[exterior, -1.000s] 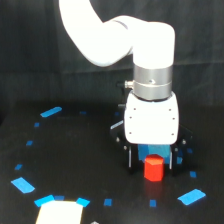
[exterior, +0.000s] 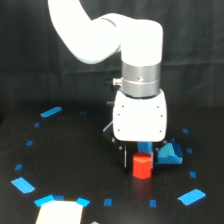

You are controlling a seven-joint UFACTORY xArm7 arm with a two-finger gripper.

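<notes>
A red block (exterior: 142, 165) sits low in the middle of the dark table, directly under the white hand of my gripper (exterior: 140, 158). The dark fingers come down around or just behind the block's sides. They are too small and dark to tell whether they grip it. Behind and to the right stands a blue object (exterior: 169, 155) with slanted faces, partly covered by the hand. More blue shows just above the red block, between the fingers.
Blue tape strips mark the black table, among them one at the front right (exterior: 191, 197) and one at the left (exterior: 22, 185). A pale object (exterior: 60, 212) is cut off by the bottom edge. The left half of the table is mostly clear.
My gripper has shifted left, and the red block now lies further left too. More of the blue object shows to the right of the hand.
</notes>
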